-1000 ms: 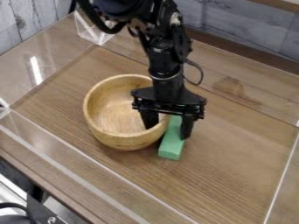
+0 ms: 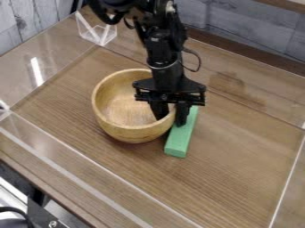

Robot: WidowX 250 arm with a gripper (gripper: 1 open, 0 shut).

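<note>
A black robot arm comes down from the top middle to its gripper [image 2: 169, 105], which hangs over the right part of a round tan bowl [image 2: 113, 102]. A green, elongated flat object [image 2: 179, 141] lies on the wooden table just right of the bowl, its far end partly behind the gripper. The fingers are dark and small in this view, and whether they hold anything cannot be told.
The wooden table [image 2: 238, 178] has free room at the right, front and back left. A pale, clear object [image 2: 98, 28] sits at the back left. Dark cable shows at the bottom left corner.
The gripper has moved a little back and to the left, and the bowl has shifted back and slightly to the right. The green object appears slightly farther back.
</note>
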